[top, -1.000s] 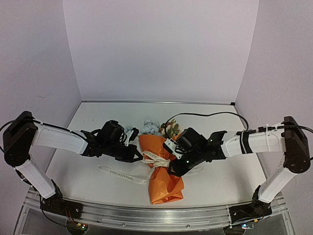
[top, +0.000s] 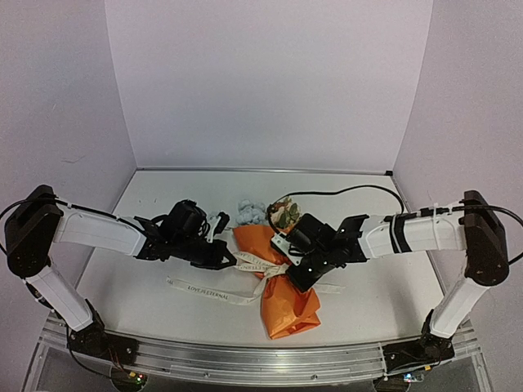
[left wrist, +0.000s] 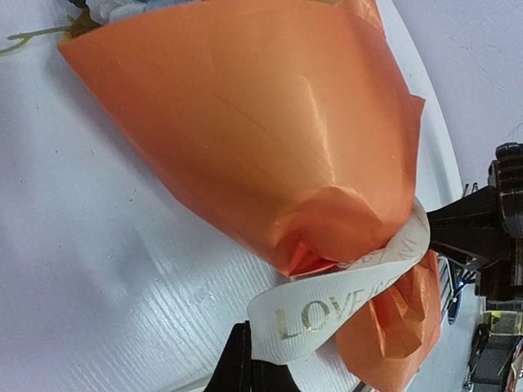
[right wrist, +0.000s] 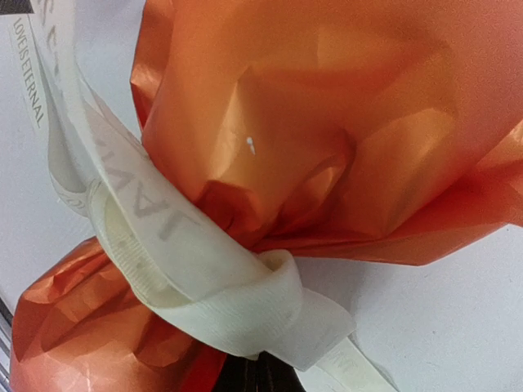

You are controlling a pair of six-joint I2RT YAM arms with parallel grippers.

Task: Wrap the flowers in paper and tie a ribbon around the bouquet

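The bouquet lies on the table in an orange wrapper (top: 290,310), its narrow end toward the front edge. A white ribbon (top: 257,266) with printed letters circles the wrapper's pinched waist. My left gripper is shut on one stretch of the ribbon (left wrist: 310,314), left of the bouquet, and that stretch curves slackly to the waist. Over the waist, my right gripper is shut with its tips against the looped ribbon (right wrist: 237,314), which looks pinched there. My right gripper hides much of the waist in the top view.
Blue flowers (top: 251,212) and a cream-and-green flower cluster (top: 284,213) stick out at the wrapper's far end. A loose ribbon tail (top: 204,291) lies to the left; a shorter one (top: 329,288) lies to the right. The table (top: 139,302) is clear at both sides.
My right gripper has moved slightly. The wrapper's lower end and the ribbon tails have shifted right. My left gripper has hardly moved.
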